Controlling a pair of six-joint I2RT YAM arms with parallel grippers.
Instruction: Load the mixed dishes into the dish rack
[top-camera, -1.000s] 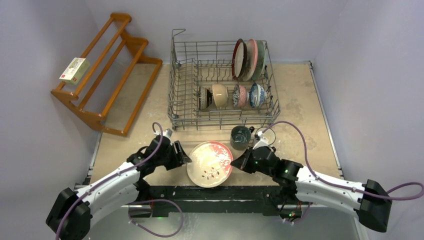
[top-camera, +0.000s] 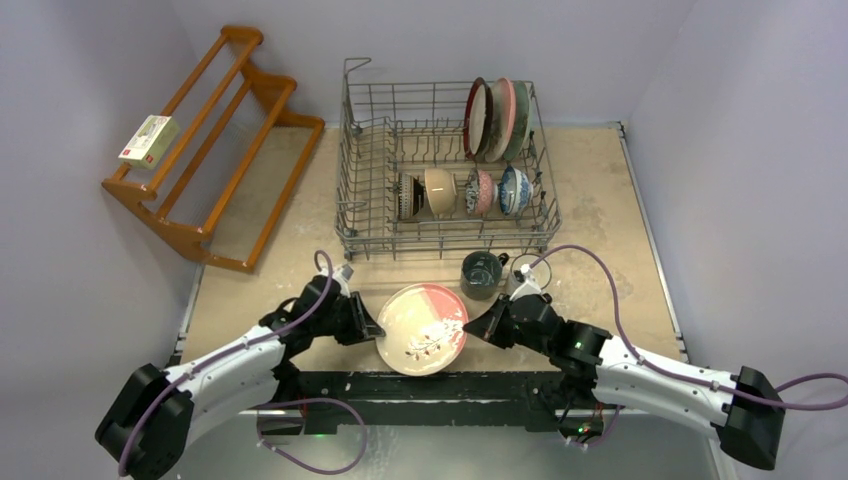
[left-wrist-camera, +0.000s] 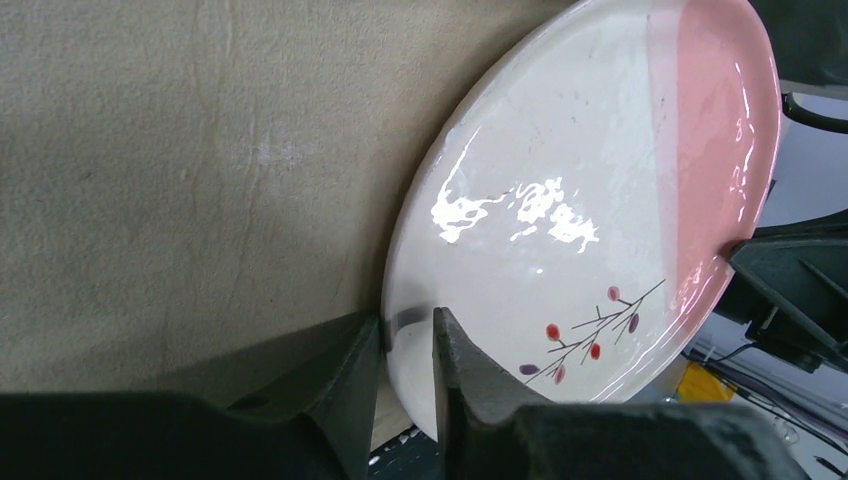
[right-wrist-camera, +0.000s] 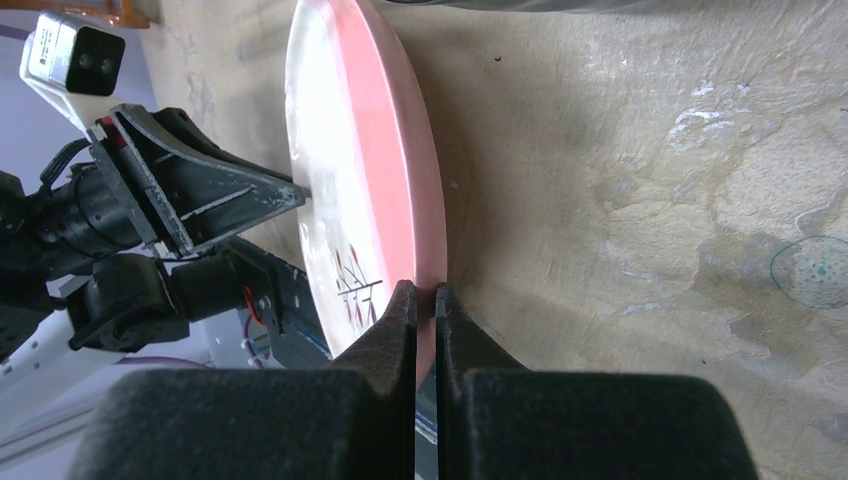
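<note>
A white plate with a pink side and berry sprig (top-camera: 421, 330) lies on the counter between my grippers. My left gripper is part open at the plate's left rim, which shows between its fingertips. Opposite, my right gripper is shut with its tips against the pink rim; whether the rim is pinched is unclear. The wire dish rack (top-camera: 370, 240) holds three upright plates (top-camera: 516, 120) at the back and several bowls (top-camera: 441, 190) in front.
A dark green mug (top-camera: 481, 276) and a glass (top-camera: 540, 267) stand between the plate and rack, by the right arm. A wooden rack (top-camera: 250, 262) with a small box (top-camera: 149, 141) is at the left. The counter's far right is clear.
My left gripper has shifted slightly right onto the plate's rim, and its fingers look somewhat closer together. The right gripper and plate have barely moved.
</note>
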